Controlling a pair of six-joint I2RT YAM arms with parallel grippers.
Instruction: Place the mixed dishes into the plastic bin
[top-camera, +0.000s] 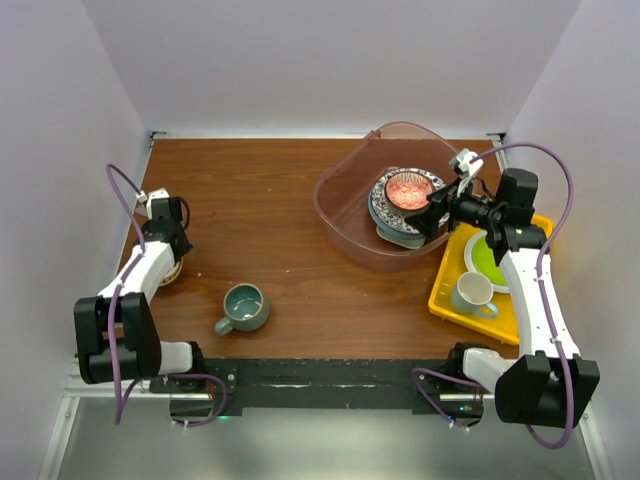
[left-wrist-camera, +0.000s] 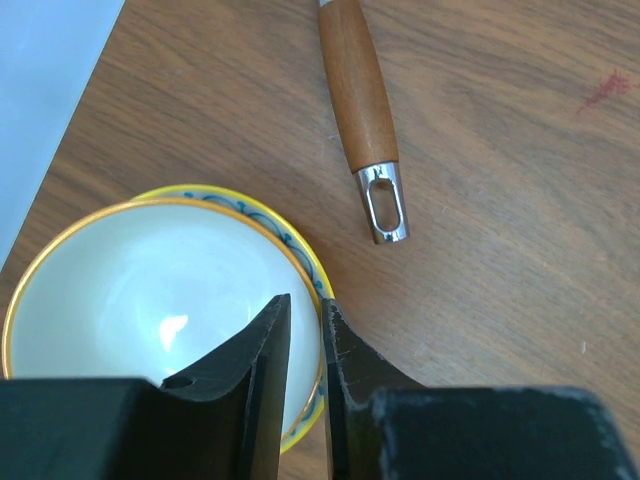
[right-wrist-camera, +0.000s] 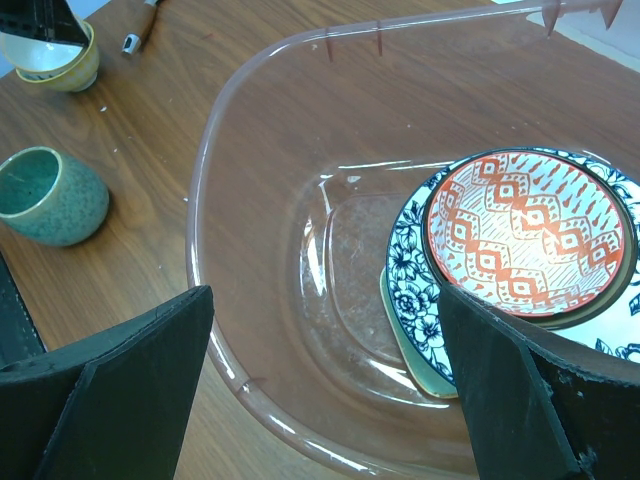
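Observation:
My left gripper is shut on the rim of a white bowl (left-wrist-camera: 160, 290), which sits in a yellow patterned bowl (left-wrist-camera: 310, 260) at the table's left. My right gripper is open above the clear plastic bin (top-camera: 340, 210). Inside the bin, a red patterned bowl (right-wrist-camera: 525, 230) rests on a blue floral plate (right-wrist-camera: 410, 280), with a pale green dish (right-wrist-camera: 430, 380) underneath. A green mug (top-camera: 245, 305) stands on the table at the front left of centre.
A yellow tray (top-camera: 450, 310) at the right holds a light mug (top-camera: 470, 292) and a green plate (top-camera: 485, 262). A wooden-handled utensil (left-wrist-camera: 360, 100) lies beside the left bowls. The middle of the table is clear.

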